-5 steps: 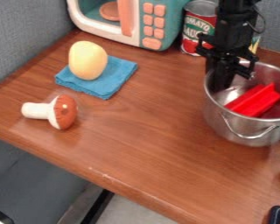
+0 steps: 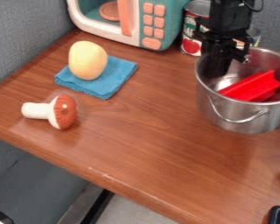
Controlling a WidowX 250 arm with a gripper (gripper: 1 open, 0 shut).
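Note:
My black gripper [image 2: 219,54] reaches down from the top right to the back left rim of a steel pot [image 2: 231,115] at the right of the table. Its fingertips are dark and overlap the rim, so I cannot tell whether they are shut on it. A red object [image 2: 250,87] lies inside the pot.
A toy microwave [image 2: 157,22] stands at the back, with tin cans [image 2: 192,41] beside it. A round yellow toy fruit [image 2: 87,59] sits on a blue cloth [image 2: 105,82]. A red-and-white mushroom toy [image 2: 63,112] lies at the left. The front middle of the wooden table [image 2: 143,166] is clear.
My gripper and the pot have shifted a little, the pot toward the back of the table compared with a second ago. The objects on the left have not moved.

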